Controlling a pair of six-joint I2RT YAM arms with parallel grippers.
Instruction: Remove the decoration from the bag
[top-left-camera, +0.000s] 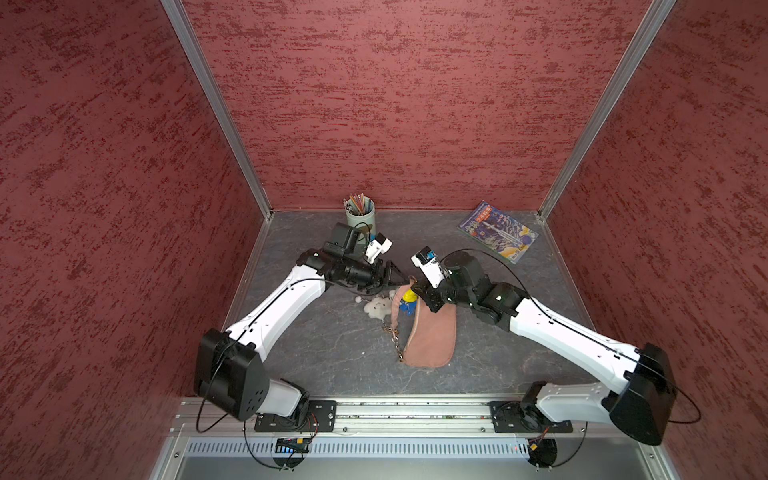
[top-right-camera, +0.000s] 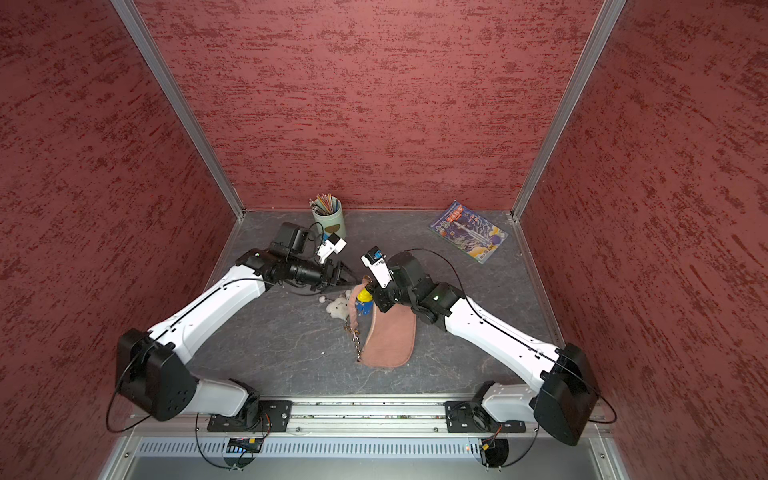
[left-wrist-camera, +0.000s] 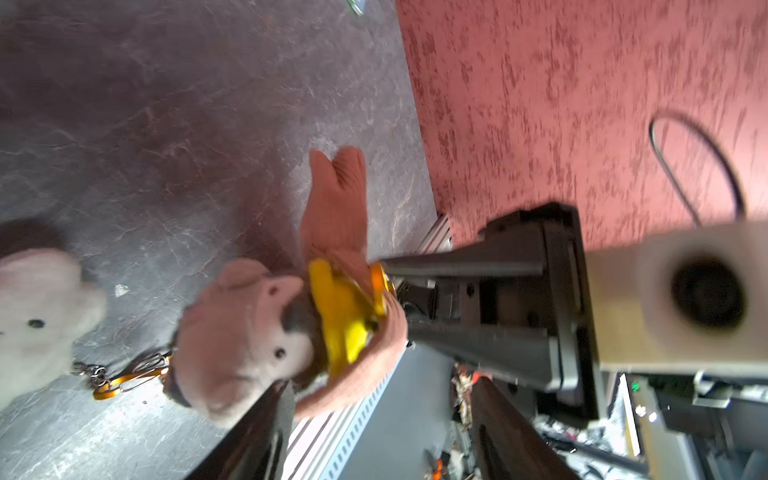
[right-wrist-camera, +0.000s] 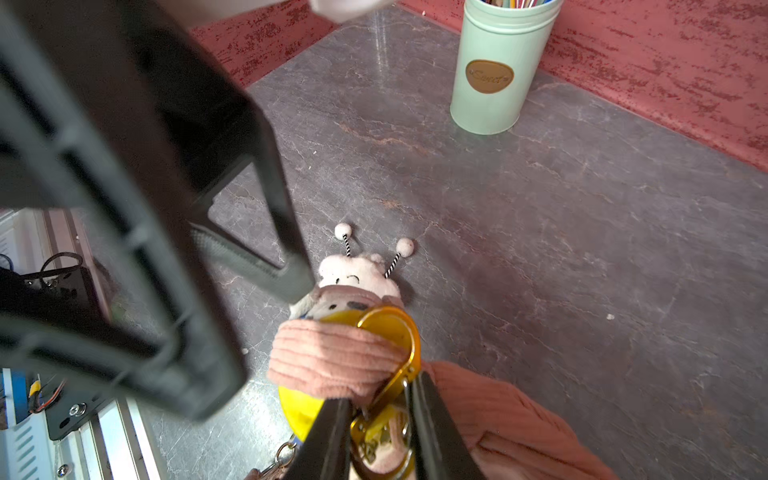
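The pink bag (top-left-camera: 432, 340) lies on the table, its strap (right-wrist-camera: 336, 356) raised in a loop. A gold clip (right-wrist-camera: 392, 352) hangs at the strap, with a yellow-and-blue plush (top-left-camera: 408, 306) under the loop. My right gripper has its fingers close together on either side of the clip; whether they pinch it I cannot tell. Left of the strap, my left gripper is open and empty. A grey-pink plush head (left-wrist-camera: 240, 344) shows beside the strap in the left wrist view. A pale plush (top-left-camera: 377, 308) lies on the table to the left.
A chain (top-left-camera: 395, 342) trails from the strap along the bag's left side. Behind my left arm stands a mint pencil cup (right-wrist-camera: 500, 72). A magazine (top-left-camera: 499, 230) lies at the back right. The table's front left and right areas are clear.
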